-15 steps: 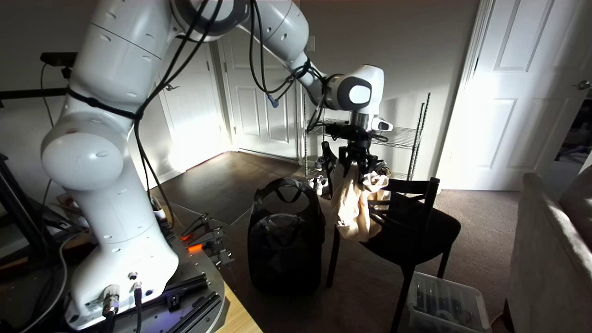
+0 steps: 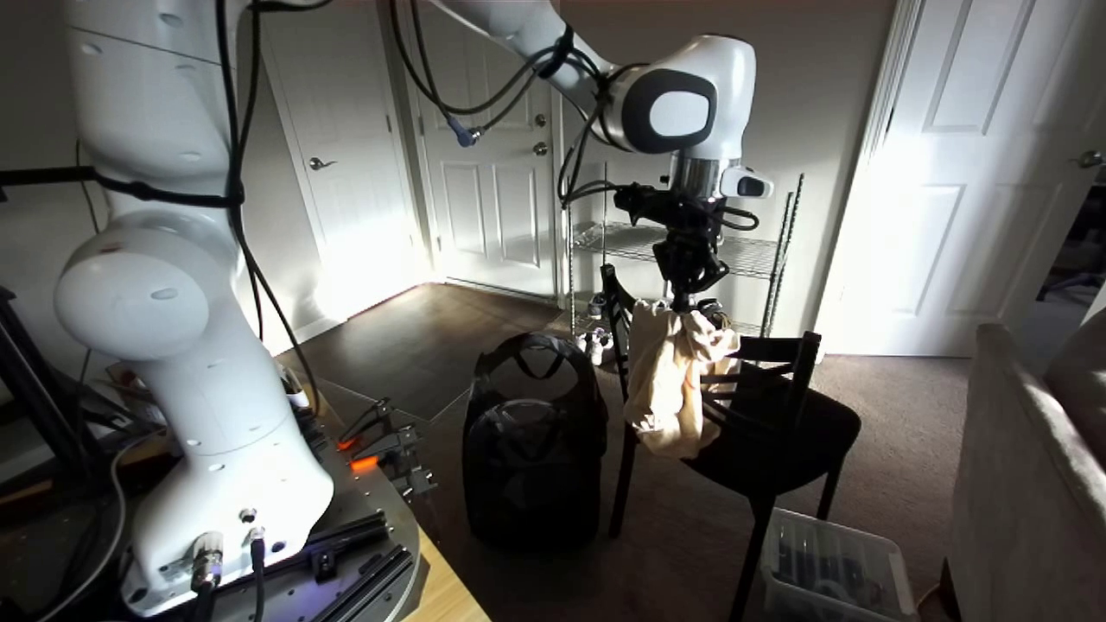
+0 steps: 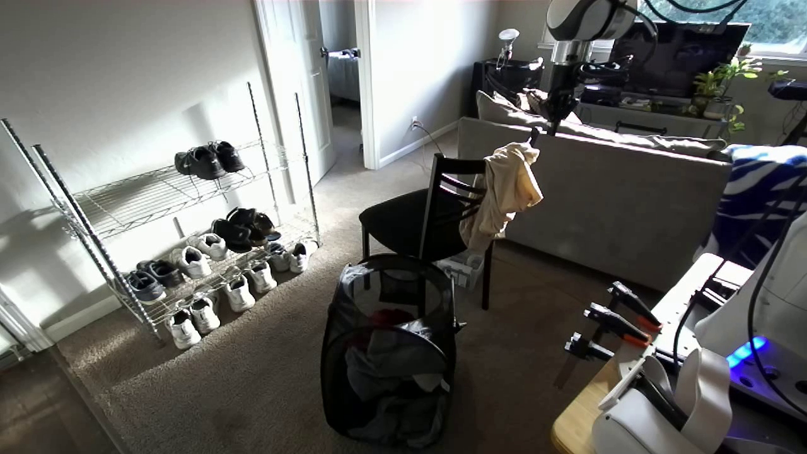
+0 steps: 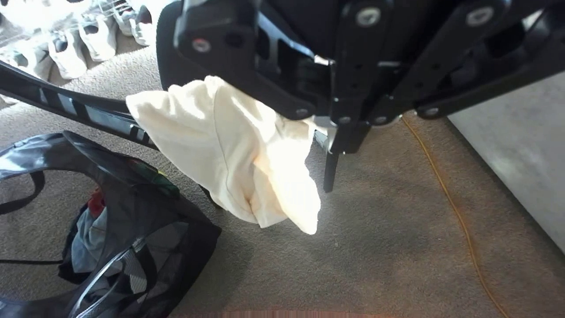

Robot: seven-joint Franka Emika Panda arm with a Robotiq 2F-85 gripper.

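Observation:
A cream cloth [image 2: 669,383] hangs over one end of the back of the black chair [image 3: 432,198]. Directly above it in exterior view 1 is my gripper [image 2: 681,301], its tips close to the cloth's top. Exterior view 2 places the gripper [image 3: 553,130] just beyond the cloth [image 3: 508,185] and slightly higher. In the wrist view the gripper is shut, and the cloth [image 4: 227,148] lies beside it to the left. Nothing shows between the fingers.
A black mesh hamper [image 3: 329,378] holding clothes stands beside the chair. Shoes fill a wire rack [image 3: 144,200] along the wall. A clear plastic bin [image 2: 835,565] sits below the chair, and a grey sofa [image 3: 597,204] stands behind. Carpet is open between rack and hamper.
My gripper closed at the top of the cream cloth but caught none of it. The arm has lifted, carrying my gripper up and slightly to the right in exterior view 1. The cloth remains on the chair back, its folds shifted a little.

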